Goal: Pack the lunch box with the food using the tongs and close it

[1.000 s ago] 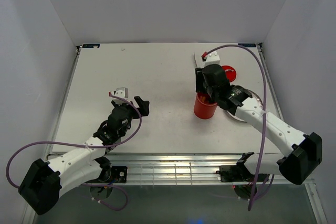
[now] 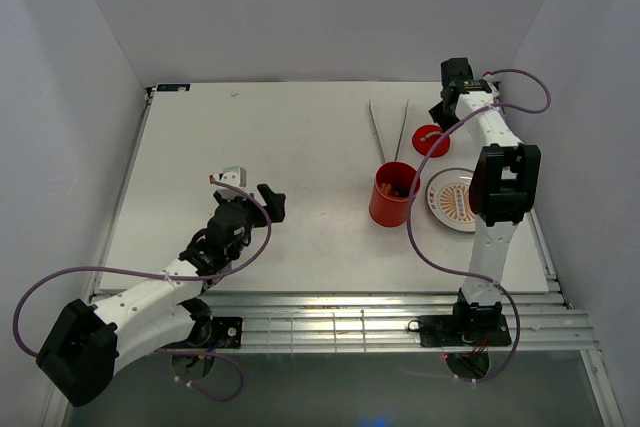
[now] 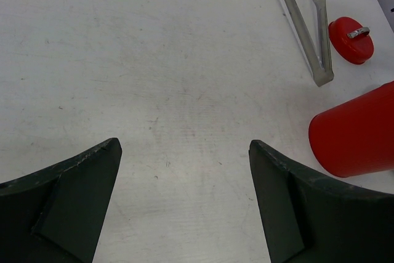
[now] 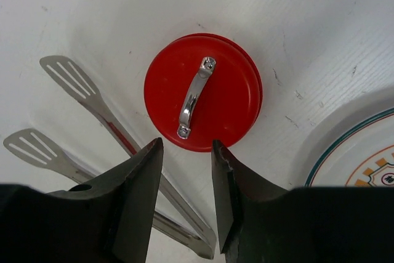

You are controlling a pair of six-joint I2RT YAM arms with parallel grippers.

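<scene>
A red lid with a metal handle lies on the table, below my right gripper, whose fingers are part open with nothing between them. Metal tongs lie beside the lid. The red canister, uncovered, holds small brownish items and stands left of a patterned plate. My left gripper stands open over the left part of the table, empty, with the canister to its right in the left wrist view.
The left and middle of the white table are clear. Walls enclose the table at the back and sides.
My right gripper has moved from above the canister to the back right and come down over the lid. The left arm has stayed still.
</scene>
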